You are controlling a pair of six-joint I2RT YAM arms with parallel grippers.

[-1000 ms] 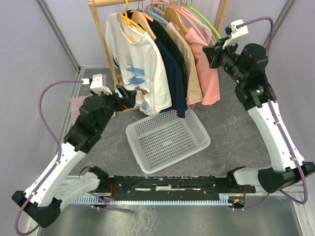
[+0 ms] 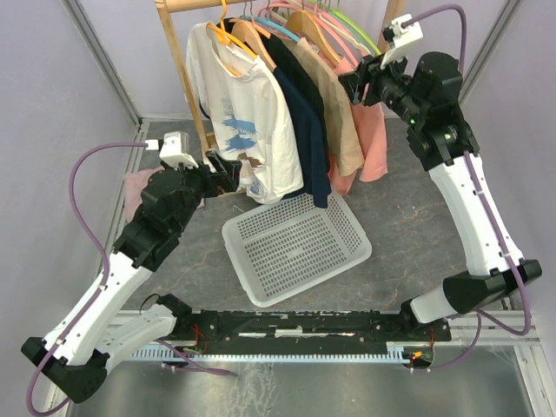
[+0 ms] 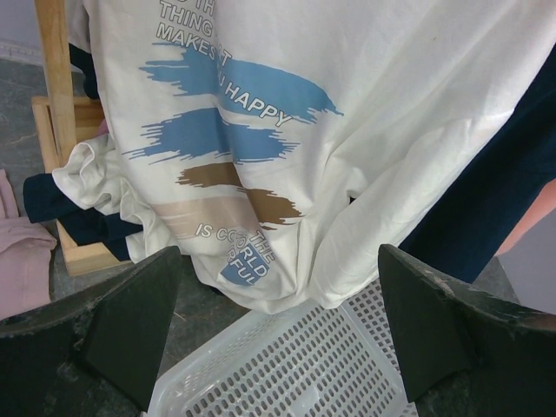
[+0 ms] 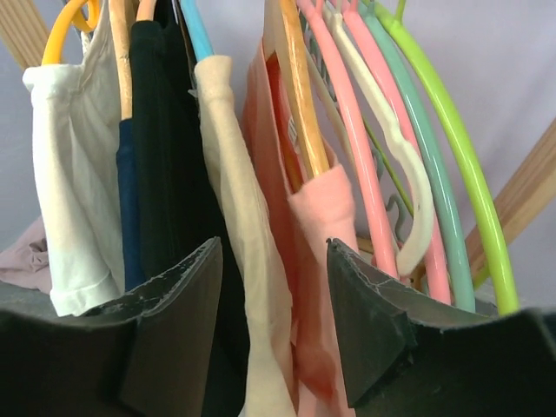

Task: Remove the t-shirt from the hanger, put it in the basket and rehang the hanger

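A white printed t-shirt (image 2: 243,122) hangs on a yellow hanger (image 2: 224,35) at the rack's left; its print and hem fill the left wrist view (image 3: 261,130). My left gripper (image 2: 224,171) stands open just before that shirt's lower left. My right gripper (image 2: 356,87) is open at the upper right of the row, by the tan (image 2: 334,113) and pink (image 2: 369,139) garments. In the right wrist view, the tan fabric (image 4: 239,191) and pink fabric (image 4: 321,217) on their hangers lie between and beyond its fingers.
A white perforated basket (image 2: 248,243) sits on the grey floor below the clothes. A wooden rack (image 2: 178,61) holds several garments and empty-looking coloured hangers. Folded pink fabric (image 2: 139,187) lies at the left. Floor at the right is clear.
My right gripper has moved left and up toward the tan and pink garments, shifting from where it stood at the pink garment's right. The left arm has not moved.
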